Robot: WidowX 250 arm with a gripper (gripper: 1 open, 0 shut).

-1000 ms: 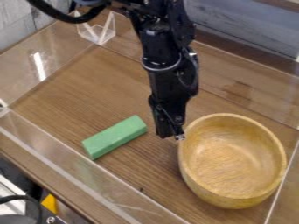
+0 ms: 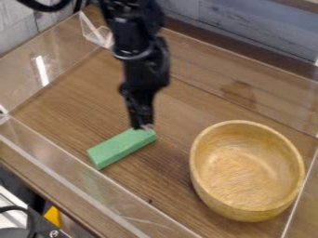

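Note:
My gripper [image 2: 141, 119] hangs over the wooden tabletop, blurred, its tips just above the far right end of a green block [image 2: 117, 150] lying near the front left. Whether the fingers are open or shut cannot be made out. A round wooden bowl [image 2: 246, 169] stands to the right of the block, apart from it and from the gripper.
A clear plastic piece [image 2: 99, 30] is at the back left corner. The tabletop [image 2: 230, 88] is otherwise bare behind the bowl and to the left of the arm. Pale walls border the back.
The arm has swung left, from beside the bowl's rim to over the block's far end, and slightly up. The block and bowl are unmoved.

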